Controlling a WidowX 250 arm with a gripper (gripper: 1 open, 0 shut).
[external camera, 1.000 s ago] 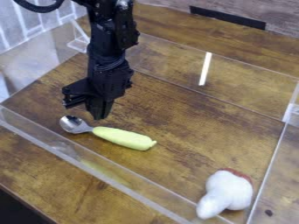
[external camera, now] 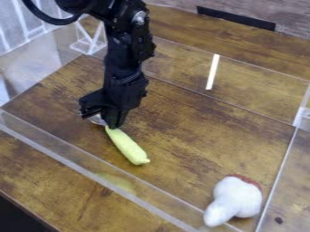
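My black gripper (external camera: 111, 118) is low over the wooden floor of the bin at the left of the camera view, its fingertips at the upper end of a pale yellow-green object (external camera: 129, 148), which lies angled toward the viewer. A small silver piece (external camera: 100, 120), like a spoon's bowl, shows by the fingertips, mostly hidden. The fingers look shut; whether anything thin is between them cannot be made out.
A white mushroom-like object (external camera: 237, 196) with a reddish top edge sits at the lower right. Clear bin walls run along the left, front and right. A white strip (external camera: 213, 71) is at the back; the middle right is free.
The gripper has come down and moved slightly right. The yellow-green object has turned to lie more steeply toward the viewer, and the silver piece has shifted right and is more hidden.
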